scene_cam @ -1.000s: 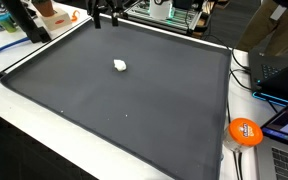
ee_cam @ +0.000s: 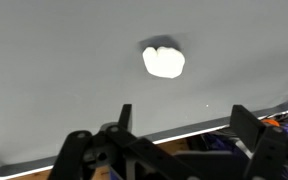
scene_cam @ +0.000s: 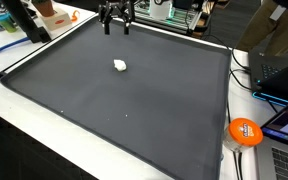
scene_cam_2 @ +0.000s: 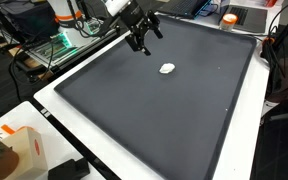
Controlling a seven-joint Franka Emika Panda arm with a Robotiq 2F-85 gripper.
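Observation:
A small white lump (scene_cam: 119,65), perhaps crumpled cloth or paper, lies on the dark grey board (scene_cam: 134,110). In the wrist view the white lump (ee_cam: 164,61) sits beyond the fingertips, roughly midway across. My gripper is open, its two black fingers wide apart with nothing between them. From the second exterior view, the gripper (scene_cam_2: 151,37) hangs above the board, apart from the white lump (scene_cam_2: 167,69) and to its upper left.
An orange-lidded container (scene_cam: 245,132) stands off the board by its right edge, close to a laptop (scene_cam: 279,80). Bottles and pots (scene_cam: 52,14) crowd the far left corner. Apart from the lump, the board is bare.
My gripper has shifted a little right and toward the white lump in the first exterior view. The lump stays where it was.

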